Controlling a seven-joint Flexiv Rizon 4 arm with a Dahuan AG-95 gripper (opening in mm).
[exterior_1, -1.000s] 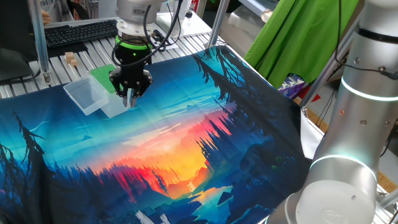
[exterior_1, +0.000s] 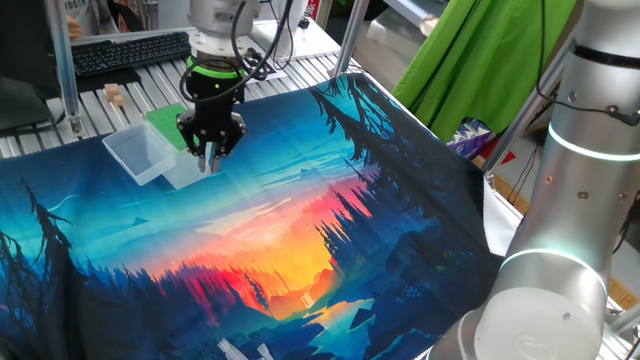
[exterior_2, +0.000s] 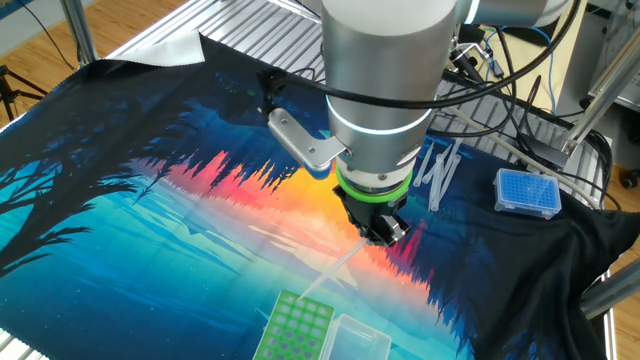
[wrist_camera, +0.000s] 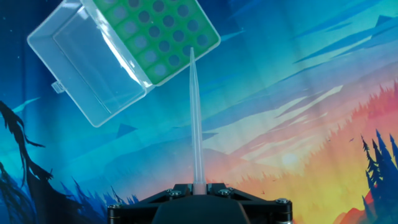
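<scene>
A clear, tapered pipette tip (wrist_camera: 196, 118) is clamped at its wide end in my gripper, which is shut on it. In the wrist view its narrow end overlaps the near corner of the green rack (wrist_camera: 176, 37); contact cannot be told. The rack has rows of round holes and sits in a clear box whose empty lid (wrist_camera: 93, 68) lies open beside it. From the second exterior view, the tip (exterior_2: 335, 268) slants down from the gripper (exterior_2: 378, 236) toward the green rack (exterior_2: 295, 325). In the first exterior view the gripper (exterior_1: 211, 160) hangs beside the box.
Several loose pipette tips (exterior_2: 438, 175) lie on the printed cloth (exterior_2: 230, 230). A blue-topped box (exterior_2: 528, 192) stands near them. A keyboard (exterior_1: 130, 55) and small wooden blocks (exterior_1: 115, 95) are behind the box. Much of the cloth is clear.
Over the last second the gripper stays almost in place beside the box, shifting only very slightly. The box and cloth have not moved.
</scene>
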